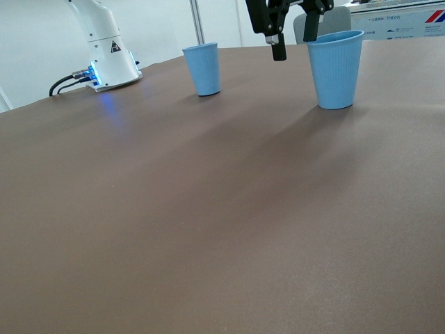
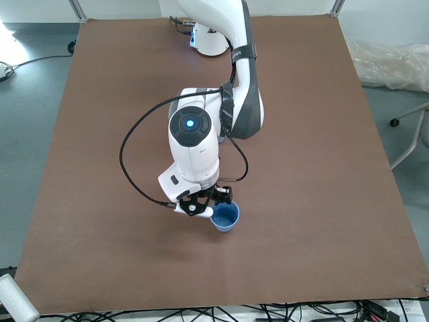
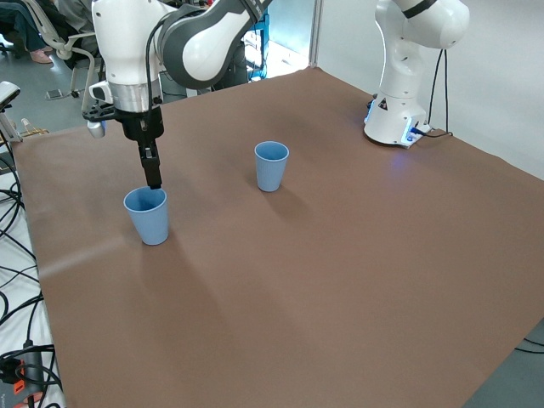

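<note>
A light blue cup [image 2: 224, 219] stands on the brown table, just under my black gripper [image 2: 206, 200] in the left view. In the top view the same cup [image 1: 335, 73] has my gripper [image 1: 295, 43] at its rim, one finger down at the rim and the other outside, fingers apart and nothing seen between them. In the right view the cup [image 3: 147, 221] is upright below the gripper [image 3: 151, 174]. A second blue cup [image 3: 270, 170] stands farther back, also upright.
My white arm's base [image 3: 395, 119] stands at the table's edge. Cables run along one table edge [image 3: 34, 238]. The rest of the brown top [image 3: 331, 280] is clear.
</note>
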